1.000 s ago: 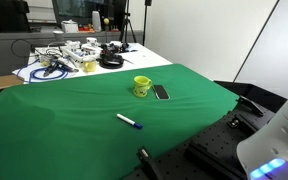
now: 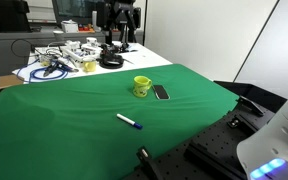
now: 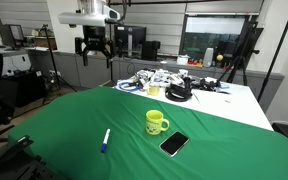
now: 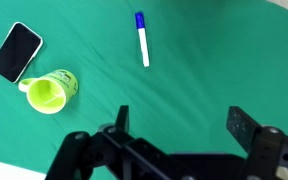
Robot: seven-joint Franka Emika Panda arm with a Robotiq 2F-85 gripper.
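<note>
High above the green table my gripper is open, its two dark fingers wide apart with only bare cloth visible between them. It also hangs over the table's left part in exterior view 2, where the gripper (image 3: 96, 58) is clear of every object. A white marker with a blue cap (image 4: 142, 40) lies on the cloth ahead of the fingers in the wrist view. To the left there, a yellow-green mug (image 4: 60, 88) with its handle stands near a dark phone (image 4: 17, 52). Exterior view 1 shows the mug (image 2: 141, 88) upright beside the phone (image 2: 161, 92).
Cables and equipment (image 3: 172, 85) crowd the white strip behind the green surface (image 3: 224, 140), along with another yellow cup (image 3: 154, 89). Around the marker, the green surface is broadly free. A tripod (image 3: 244, 50) rises at the back.
The gripper has come into exterior view 1 from above, now at the top centre. Mug, phone and marker have stayed where they were.
</note>
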